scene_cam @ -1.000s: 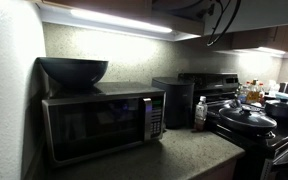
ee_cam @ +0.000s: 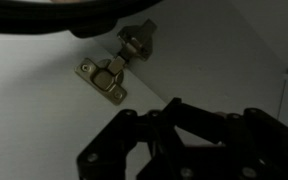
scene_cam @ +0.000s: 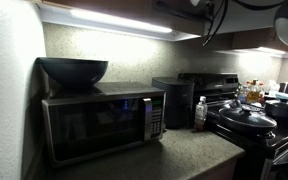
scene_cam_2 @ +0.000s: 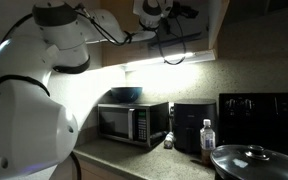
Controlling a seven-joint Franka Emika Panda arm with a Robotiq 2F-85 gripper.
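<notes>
My gripper shows as a dark shape at the bottom of the wrist view, its fingers drawn together and nothing visible between them. Ahead of it a metal cabinet hinge [ee_cam: 104,78] is fixed to a pale panel [ee_cam: 39,110]. In exterior view 2 the white arm [scene_cam_2: 29,125] reaches up to the open upper cabinet [scene_cam_2: 114,52], above the counter. The gripper's tips are hard to make out there.
Below are a microwave [scene_cam: 102,125] with a dark bowl [scene_cam: 74,71] on top, an air fryer [scene_cam_2: 192,120], a bottle [scene_cam_2: 207,138] and a lidded pan [scene_cam_2: 259,160] on the stove. The counter front [scene_cam: 179,158] is clear. A dark curved edge [ee_cam: 44,18] crosses the wrist view's top.
A white, rounded part of the arm has come into the top right of exterior view 1, and the dark cables there have shifted slightly. Things on the counter have not moved.
</notes>
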